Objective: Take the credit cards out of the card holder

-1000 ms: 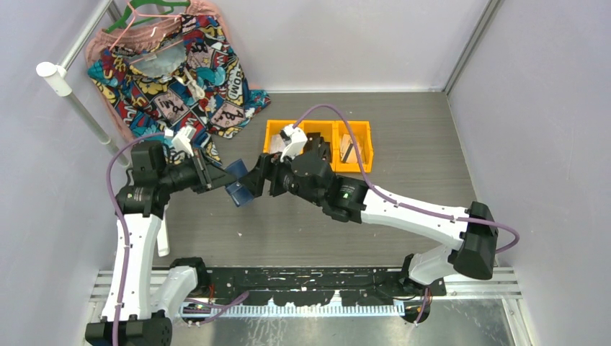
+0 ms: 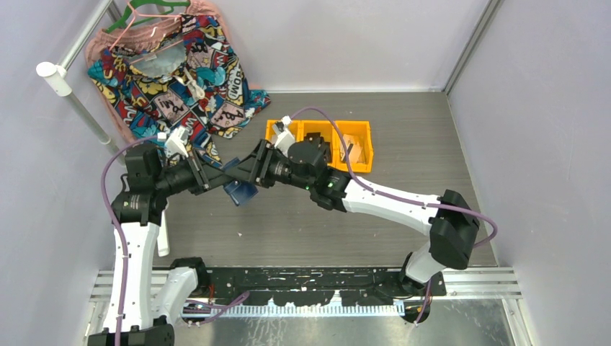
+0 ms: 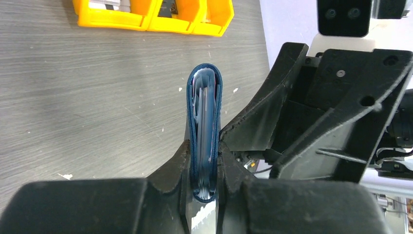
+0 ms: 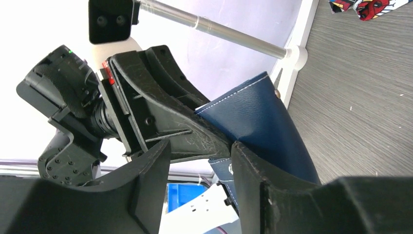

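Observation:
A navy leather card holder (image 2: 241, 189) is held upright between my two grippers above the table. In the left wrist view my left gripper is shut on the holder (image 3: 204, 122), whose open edge shows a stack of pale card edges inside. My right gripper fills the right of that view, beside the holder. In the right wrist view the holder (image 4: 263, 122) lies against my right gripper, whose fingers are apart, one of them in front of the holder's face. My left gripper's body stands behind it.
Yellow bins (image 2: 353, 166) with small items stand at the back of the grey table (image 2: 403, 216). Patterned clothes (image 2: 180, 86) on hangers are at the back left, beside a metal rail. Walls bound both sides; the front middle of the table is clear.
My right arm has shifted left and slightly back, bringing its gripper closer over the card holder. The left gripper has moved slightly left, still holding the holder.

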